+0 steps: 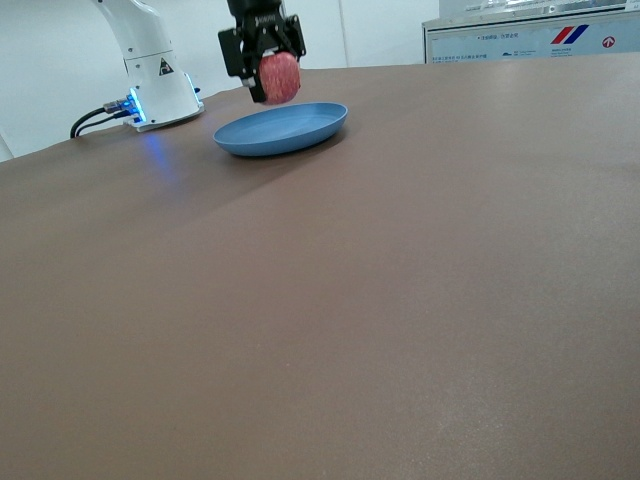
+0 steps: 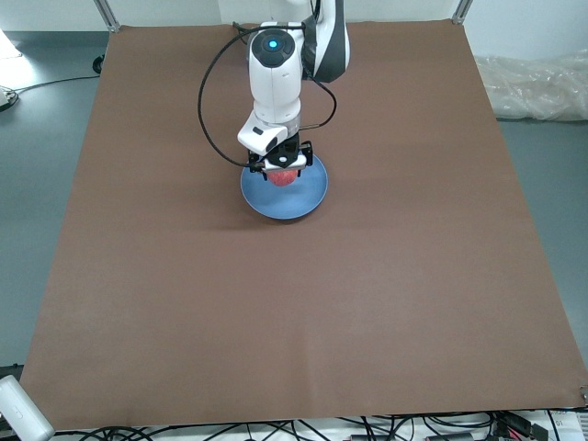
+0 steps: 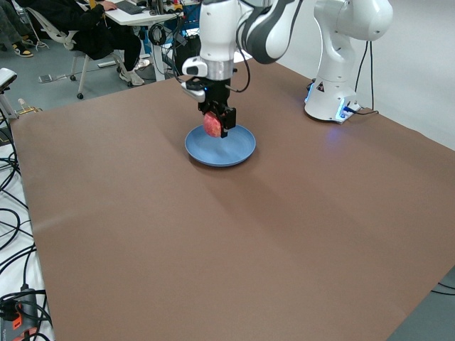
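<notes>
A red apple (image 2: 282,177) (image 1: 280,78) (image 3: 212,125) hangs in my gripper (image 2: 280,163) (image 1: 265,70) (image 3: 217,122), which is shut on it, directly over a round blue plate (image 2: 285,204) (image 1: 280,135) (image 3: 220,151). In the top view there is a small gap between the apple and the plate's surface below. In the left view the arm's wrist covers much of the apple and the back of the plate.
The brown table (image 2: 303,312) (image 3: 234,263) is otherwise bare around the plate, with wide free room in front. The white arm base (image 3: 331,99) stands at the back. Cables (image 3: 14,241) run along one edge, off the brown surface.
</notes>
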